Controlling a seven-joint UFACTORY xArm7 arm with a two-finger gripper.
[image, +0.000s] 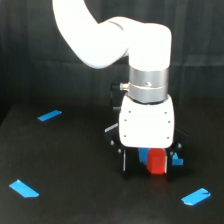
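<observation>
The white arm comes down from the top of the camera view, with my gripper (148, 165) low over the dark table. Below the white hand, a red block (157, 161) shows at the gripper, right of its middle. A blue piece (143, 156) peeks out to the left of the red one, partly covered by the hand. More blue (177, 160) shows to the right; whether both belong to one object cannot be seen. The dark fingers blend into the black background, so their grip on either block is unclear.
Flat blue strips mark the table: one at the back left (50, 115), one at the front left (24, 188) and one at the front right (196, 197). The dark table on the left is clear. A black curtain hangs behind.
</observation>
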